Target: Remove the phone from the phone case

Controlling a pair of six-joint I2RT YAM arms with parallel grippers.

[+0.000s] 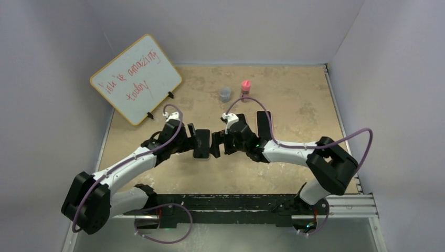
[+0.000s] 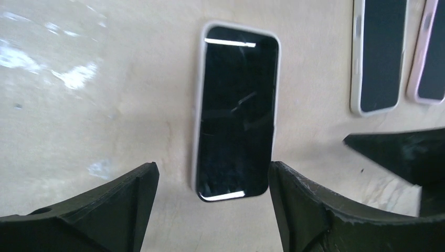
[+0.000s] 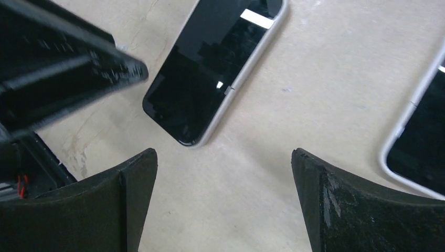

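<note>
A dark-screened phone in a pale case (image 1: 202, 144) lies flat between my grippers, upright in the left wrist view (image 2: 233, 113) and diagonal in the right wrist view (image 3: 207, 68). My left gripper (image 1: 192, 135) is just left of it; its fingertips (image 2: 141, 181) stand apart below the phone in that wrist view, with nothing held. My right gripper (image 1: 215, 142) is just right of the phone, open and empty, its fingertips (image 3: 309, 173) wide apart over bare table in its wrist view.
Two other phones (image 1: 265, 122) (image 2: 379, 58) lie to the right, partly behind my right arm. A clear cup (image 1: 225, 94) and a pink-topped bottle (image 1: 245, 89) stand at the back, a whiteboard (image 1: 135, 79) at back left. The back-right table is clear.
</note>
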